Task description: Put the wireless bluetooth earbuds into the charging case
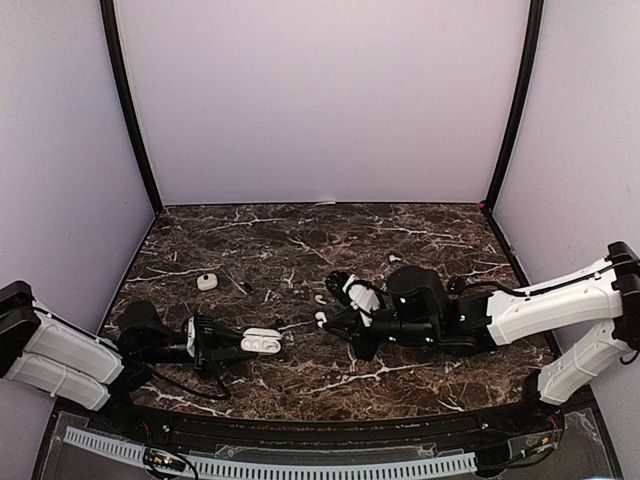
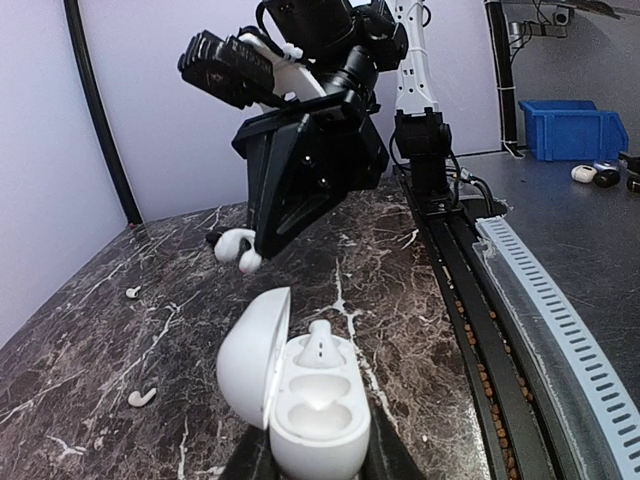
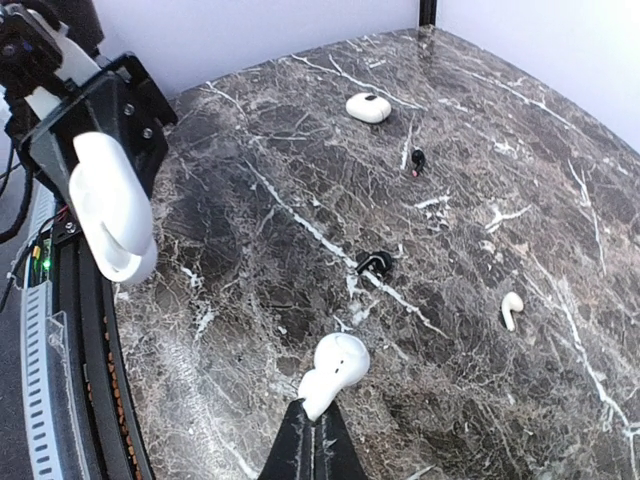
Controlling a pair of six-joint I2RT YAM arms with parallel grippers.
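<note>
An open white charging case (image 1: 260, 344) (image 2: 318, 415) is held upright in my left gripper (image 1: 240, 345), its lid raised. Its compartments face up in the left wrist view, with a white raised piece at the far end. To its right in the top view, my right gripper (image 1: 325, 320) is shut on a white earbud (image 3: 338, 360) at its fingertips, apart from the case.
A white closed case (image 3: 368, 107) lies on the marble table at the back left. Loose black earbuds (image 3: 376, 263) and a white earbud (image 3: 511, 305) lie on the table between. A blue bin (image 2: 575, 130) stands beyond the table's edge.
</note>
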